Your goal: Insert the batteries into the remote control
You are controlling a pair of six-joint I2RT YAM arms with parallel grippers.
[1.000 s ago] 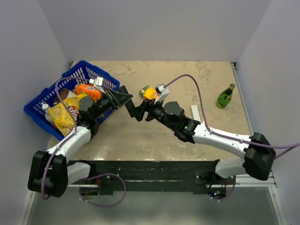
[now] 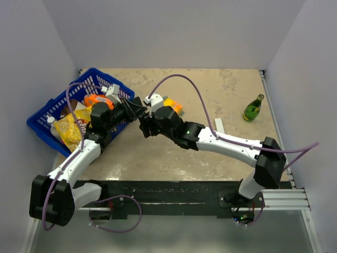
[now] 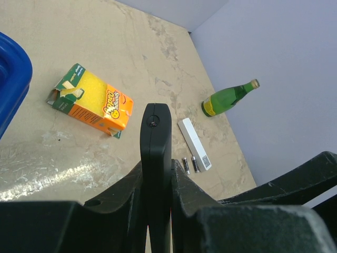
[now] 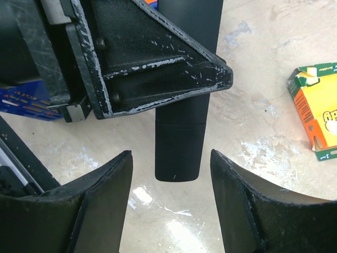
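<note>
The black remote control is held in my left gripper, which is shut on its middle. One end of it points up in the left wrist view, where the remote is seen edge-on. A thin seam crosses its face in the right wrist view. My right gripper is part open, its fingertips on either side of the remote's lower end, with gaps visible on both sides. Two small batteries appear to lie on the table beside the white box, partly hidden by the left gripper.
A blue basket full of packages stands at the left. An orange and yellow box lies near the table's middle. Farther right are a long white box and a green bottle. The front of the table is clear.
My right gripper has moved left, up to the remote's end, and its arm has swung left. The left gripper has shifted slightly left, still holding the remote.
</note>
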